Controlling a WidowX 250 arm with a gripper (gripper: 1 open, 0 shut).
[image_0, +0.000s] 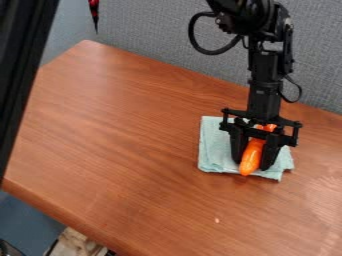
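Note:
My black gripper (257, 146) points down over a pale blue folded cloth (214, 150) at the right of the wooden table. An orange, elongated object, like a carrot (250, 158), lies on the cloth between the gripper's two fingers, which sit close on either side of it. Whether they grip it is hard to tell. The gripper's body partly hides the carrot's upper end.
The wooden table (114, 120) is bare across its left and middle. A grey partition (160, 30) runs along the back. A dark vertical post stands at the left edge of the view, and the table's edge drops away at the lower left.

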